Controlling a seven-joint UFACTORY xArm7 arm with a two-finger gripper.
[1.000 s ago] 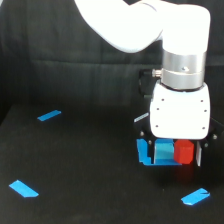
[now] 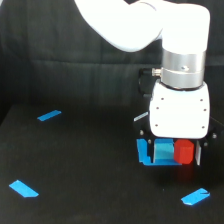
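Note:
My white arm comes down from the top right, and its gripper [image 2: 174, 152] hangs low over a blue patch [image 2: 142, 150] that looks like a tray or mat. The fingers [image 2: 197, 152] stand well apart, one at each side. Between them in this view show a red block [image 2: 183, 151] and, just left of it, a light blue block [image 2: 163, 151]. Whether either finger touches a block cannot be made out. The hand hides the upper part of the blocks and much of the blue patch.
Blue strips lie flat on the black table: one at the back left [image 2: 49, 115], one at the front left [image 2: 23, 188] and one at the front right [image 2: 195, 197]. A dark curtain [image 2: 70, 60] hangs behind. The table's left and middle are otherwise clear.

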